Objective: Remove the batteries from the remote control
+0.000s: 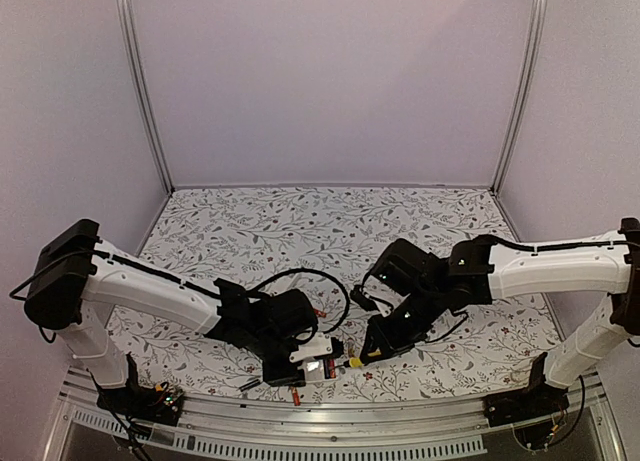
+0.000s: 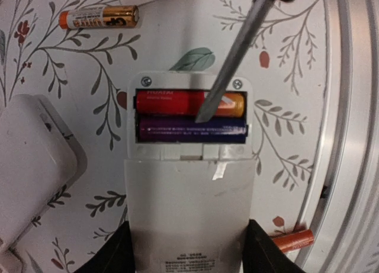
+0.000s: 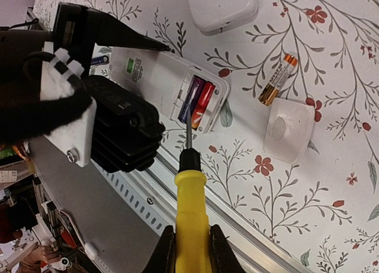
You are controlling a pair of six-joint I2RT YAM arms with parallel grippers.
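Note:
The white remote (image 2: 189, 196) lies with its compartment open, holding a red battery (image 2: 172, 101) and a purple battery (image 2: 172, 129); my left gripper is shut on its body. My right gripper grips a yellow-handled screwdriver (image 3: 190, 202), whose metal tip (image 2: 204, 116) is at the two batteries, over where they meet. Whether it touches them is hard to tell.
A loose orange battery (image 2: 98, 17) lies near the remote, another (image 2: 293, 240) by the metal rail (image 2: 343, 107). A white case (image 2: 32, 166) and a second white piece (image 3: 287, 131) lie nearby. The back of the table is clear.

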